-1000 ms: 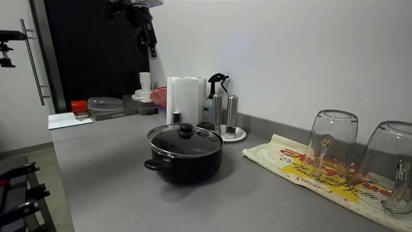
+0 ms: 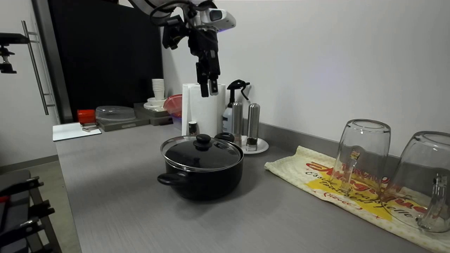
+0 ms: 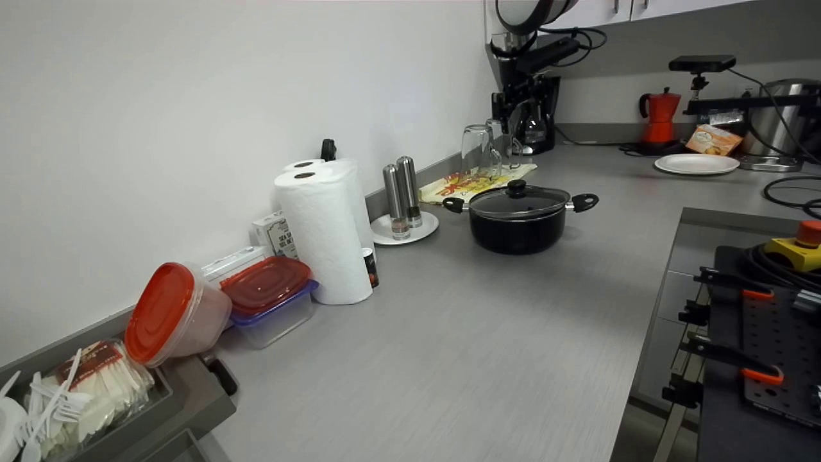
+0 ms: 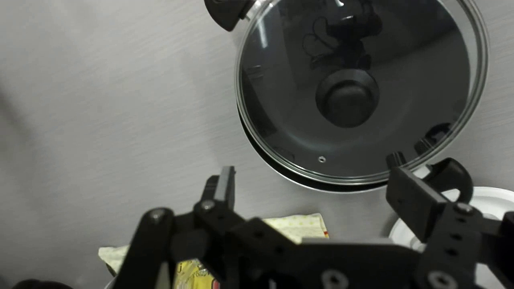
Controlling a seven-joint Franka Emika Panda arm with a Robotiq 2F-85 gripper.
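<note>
A black pot (image 2: 204, 183) with two handles stands on the counter, its glass lid (image 2: 181, 152) resting on top. The lid's round black knob (image 4: 347, 98) faces up in the wrist view. High above the counter, my gripper (image 2: 209, 88) points downward over the pot area. Its two fingers are spread wide in the wrist view, so the gripper is open and empty. From there the lid lies ahead of the fingertips, apart from them. The same pot (image 3: 516, 234) appears right of centre in the second exterior view.
Behind the pot, two metal grinders (image 2: 253, 126) stand on a white plate (image 2: 262, 146) near paper towel rolls (image 2: 205, 110). Upturned glass mugs (image 2: 366, 139) rest on a printed cloth (image 2: 291, 166). Plastic containers (image 3: 269, 312) sit farther along the wall. The counter's front is clear.
My gripper has moved right and appears lower and larger in exterior view 1, coming over the pot area. The pot and lid have stayed where they were.
</note>
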